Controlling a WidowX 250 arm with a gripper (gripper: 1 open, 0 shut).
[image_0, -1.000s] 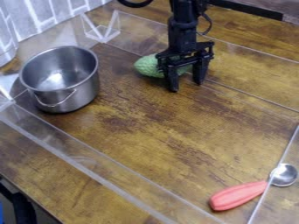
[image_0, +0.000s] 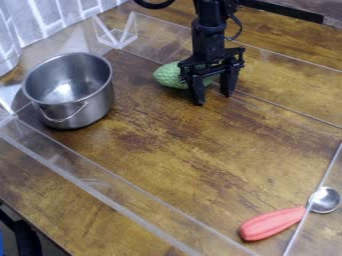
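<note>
My black gripper (image_0: 211, 84) reaches down at the upper middle of the table, over a green vegetable-like object (image_0: 171, 72) that lies mostly behind it. The fingers are in front of part of that object, and they are not closed on it. A steel pot (image_0: 67, 85) with a handle stands at the left. A spoon-like utensil with a red handle (image_0: 273, 222) and metal head (image_0: 323, 200) lies at the lower right.
Clear plastic walls edge the wooden table (image_0: 174, 160) on several sides. Its middle is bare. A dark object sits at the bottom left corner.
</note>
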